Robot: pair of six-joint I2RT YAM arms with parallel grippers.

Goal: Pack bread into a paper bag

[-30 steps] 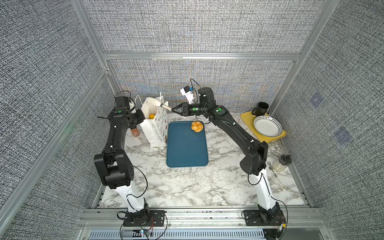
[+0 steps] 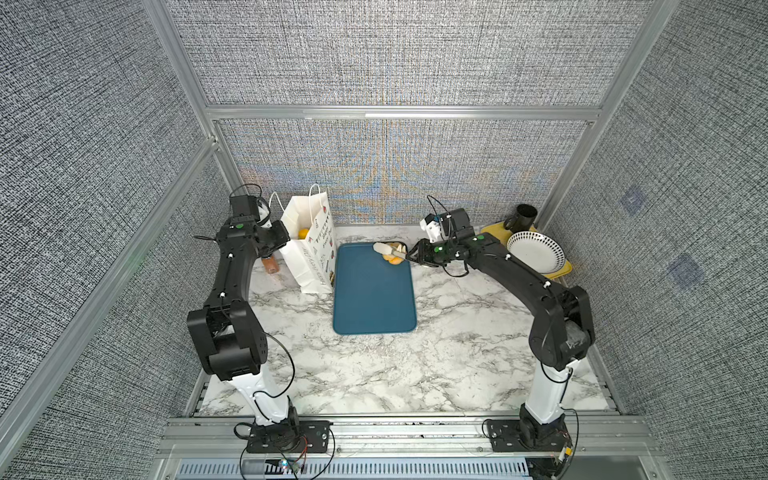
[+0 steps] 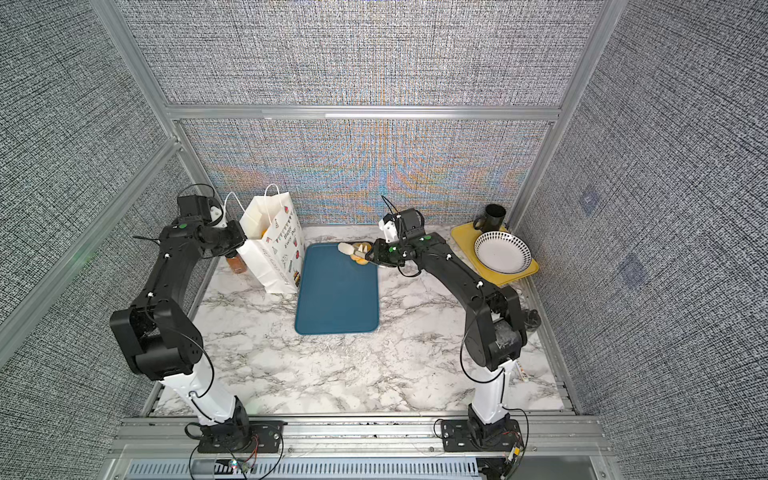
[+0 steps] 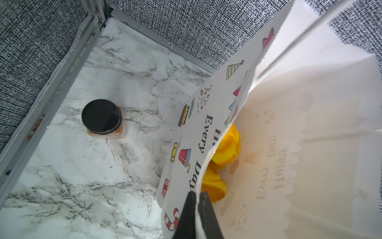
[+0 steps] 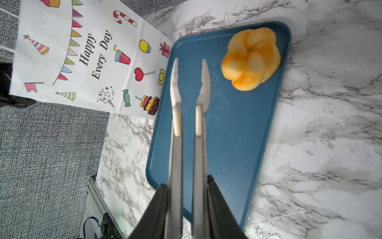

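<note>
One golden twisted bread roll [image 5: 251, 59] lies in the far right corner of the blue tray [image 5: 238, 131]. My right gripper [image 2: 413, 254] is shut on a pair of tongs [image 5: 202, 93], one arm of them along each finger; the tong tips stand a little apart with nothing between them. In the right wrist view the tips are left of the roll. The white paper bag [image 3: 276, 252] stands upright left of the tray. My left gripper is shut on its upper rim, and yellow bread [image 4: 228, 147] shows inside.
A jar with a black lid [image 4: 102, 116] stands left of the bag. At the back right, a bowl [image 3: 502, 252] and a black mug [image 3: 489, 217] rest on a yellow board [image 3: 464, 236]. The tabletop in front of the tray is clear.
My right arm has moved with the tongs from over the bag's opening rightward and toward the front, to the roll at the tray's corner. My left gripper has stayed at the rim.
</note>
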